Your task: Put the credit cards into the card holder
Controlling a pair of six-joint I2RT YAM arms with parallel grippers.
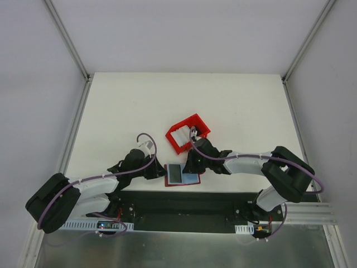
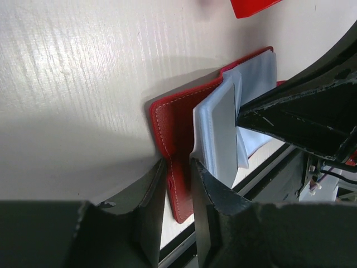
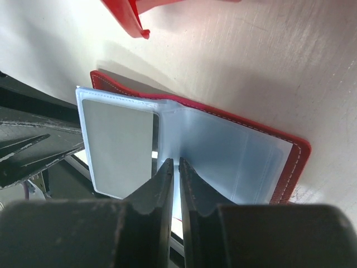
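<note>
A red card holder (image 1: pixel 166 180) with clear sleeves (image 3: pixel 234 156) lies open near the table's front edge. A grey card sits in a clear sleeve on it, seen from the side in the left wrist view. My left gripper is at the holder's left edge, open, its fingertips low by the red cover. My right gripper is shut at the middle of the holder on the clear sleeve; whether a card is between its fingertips I cannot tell.
A red tray (image 1: pixel 195 118) with white cards inside sits just behind the holder. The white table (image 1: pixel 134 100) is clear at the back and sides. The front edge is close below the holder.
</note>
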